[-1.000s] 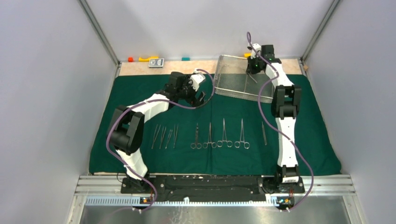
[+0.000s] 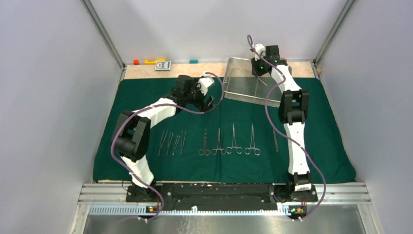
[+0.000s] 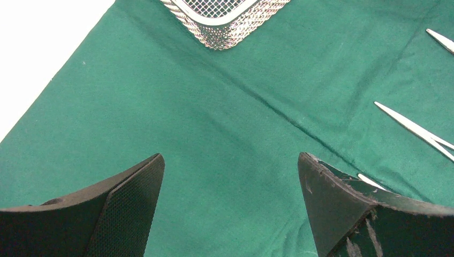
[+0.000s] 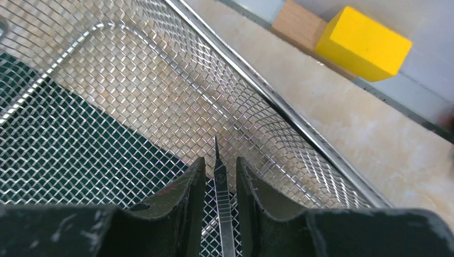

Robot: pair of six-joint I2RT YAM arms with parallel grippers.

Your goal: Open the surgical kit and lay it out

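A wire-mesh basket (image 2: 248, 99) stands at the back right of the green cloth. One slim metal scalpel handle (image 4: 222, 206) lies inside it, its thin tip pointing toward the basket's back wall. My right gripper is over the basket, its fingers open on either side of the handle. Whether the pads touch it, I cannot tell. My left gripper hangs open over bare cloth, left of the basket, nothing between its fingers. Several tweezers (image 2: 170, 144), scissors (image 2: 205, 146) and several clamps (image 2: 234, 142) lie in a row on the cloth. Another slim handle (image 2: 275, 140) lies farther right.
On the back ledge are a small metal box (image 2: 163, 66), a yellow item (image 2: 155, 61), a teal block (image 2: 193, 62) and a yellow block (image 4: 367, 43) behind the basket. The basket's raised back rim (image 4: 278, 101) runs close by the right gripper. Cloth between tweezers and basket is bare.
Over the last second my right gripper has shifted a little to the left above the basket. The left arm and the laid-out instruments have stayed still.
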